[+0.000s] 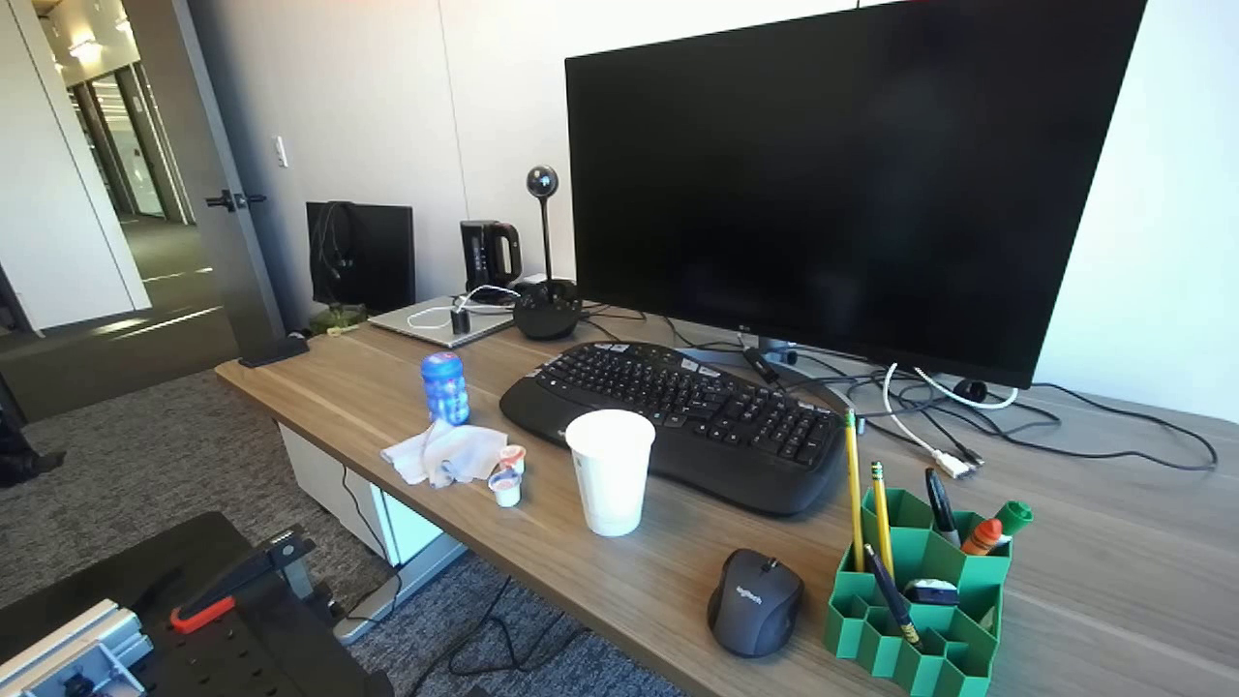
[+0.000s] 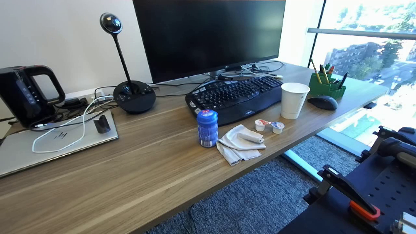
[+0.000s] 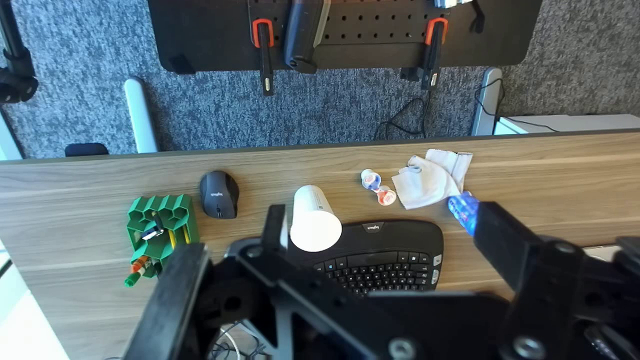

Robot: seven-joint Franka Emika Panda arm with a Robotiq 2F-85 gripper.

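Note:
My gripper shows only in the wrist view, high over the desk, its fingers [image 3: 507,240] spread wide and holding nothing. Below, between the fingers in that view, a white paper cup [image 1: 611,476] stands upright in front of the black keyboard [image 2: 234,97]. Left of the cup in exterior view 1 are two small joined creamer cups [image 2: 278,127], a crumpled pale cloth [image 2: 240,143] and a blue bottle [image 2: 207,128]. The dark mouse [image 1: 755,602] lies to the cup's right, beside a green pen holder [image 1: 918,651] with pencils, pens and markers.
A large monitor [image 1: 836,174] stands behind the keyboard, with loose cables [image 1: 1022,407] around its base. At the other end are a webcam stand [image 2: 134,97], a black kettle [image 2: 27,97] and a closed laptop [image 2: 58,136]. Bare desk lies in front of the laptop.

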